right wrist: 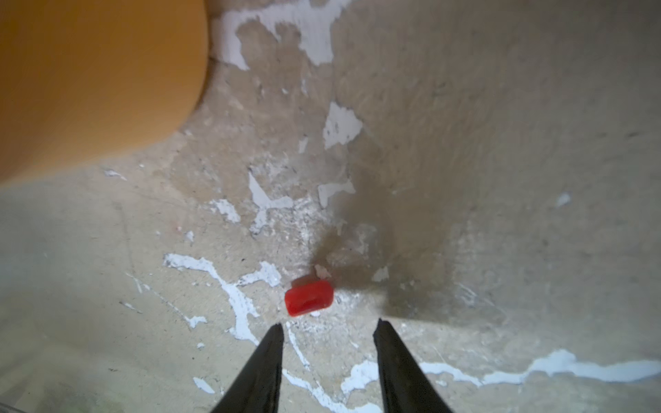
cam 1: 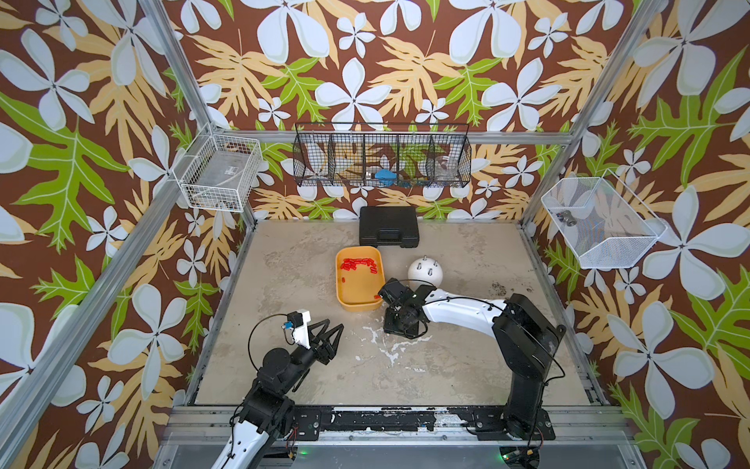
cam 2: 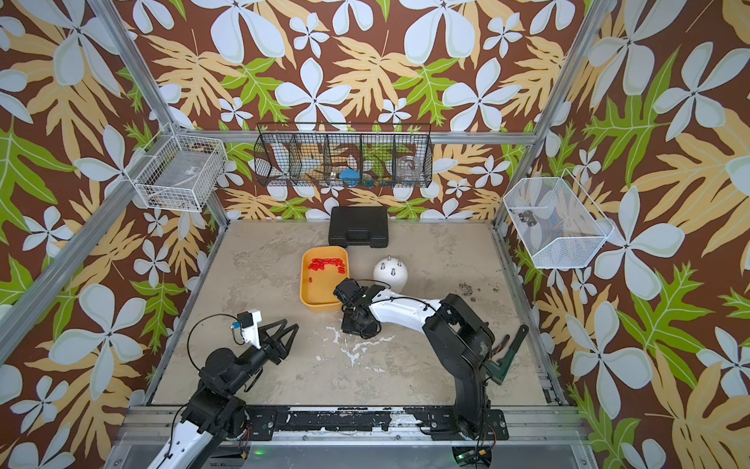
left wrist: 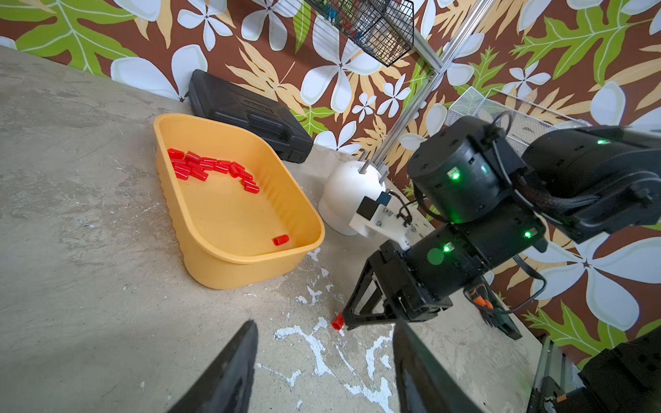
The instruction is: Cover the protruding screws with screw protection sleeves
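A white dome with upright screws (cam 1: 425, 272) stands right of an orange tub (cam 1: 359, 289) holding several red sleeves (left wrist: 197, 172). A single red sleeve (right wrist: 308, 297) lies on the table outside the tub, just beyond the fingertips of my right gripper, which is open above it, pointing down, with nothing between its fingers. My left gripper hangs over the left front of the table, apart from the tub, its fingers parted and empty.
A black case (cam 1: 388, 226) lies behind the tub. Wire baskets (cam 1: 381, 156) hang on the back and side frames. The table's left part is clear. A green-handled tool (cam 2: 500, 359) lies at the right edge.
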